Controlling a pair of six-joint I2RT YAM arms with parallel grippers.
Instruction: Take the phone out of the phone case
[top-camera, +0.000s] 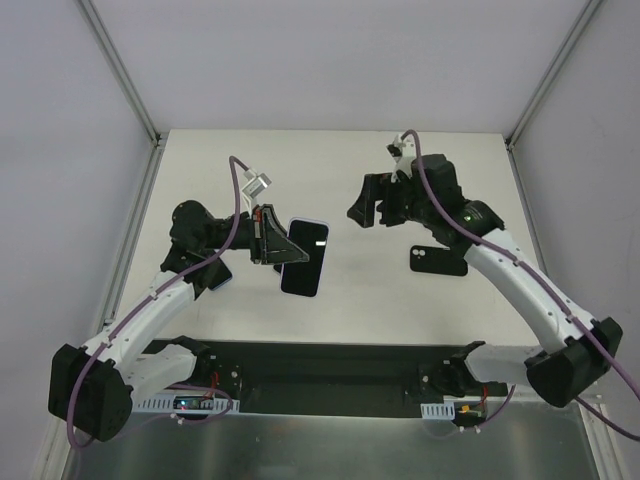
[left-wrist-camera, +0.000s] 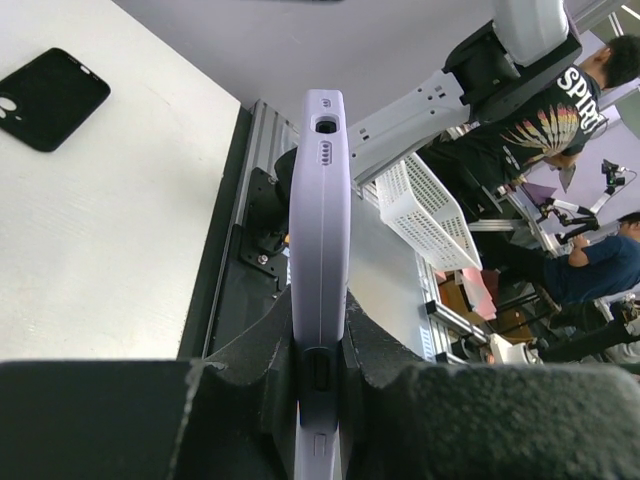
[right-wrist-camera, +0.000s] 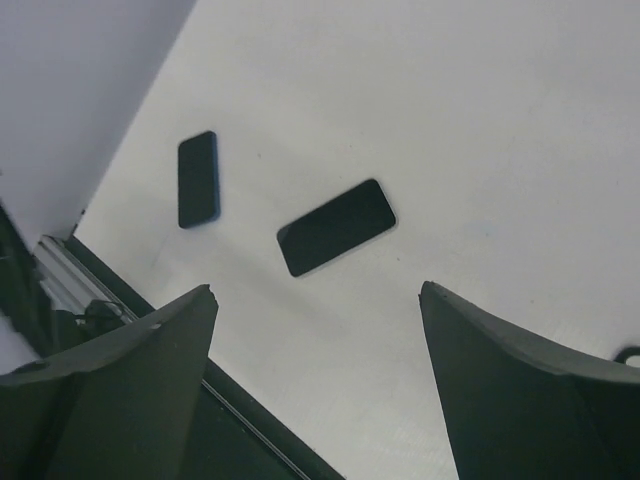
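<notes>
My left gripper (top-camera: 293, 251) is shut on a phone in its lavender case (top-camera: 305, 274), the black screen side facing the top camera. In the left wrist view the lavender case edge (left-wrist-camera: 320, 215) stands upright between the fingers, with a round opening near its top. The screen (top-camera: 307, 270) sits within the case's pale rim, which shows at the top edge. To the right of the phone, my right gripper (top-camera: 362, 208) stands apart from it and is open, with its dark fingers (right-wrist-camera: 150, 375) spread and nothing between them in the right wrist view.
A black case (left-wrist-camera: 50, 98) with a round hole lies flat on the table, as does a phone (top-camera: 220, 274) to the left of my left gripper. In the right wrist view, a dark flat slab (right-wrist-camera: 337, 227) lies on the white table. Free room is at the front.
</notes>
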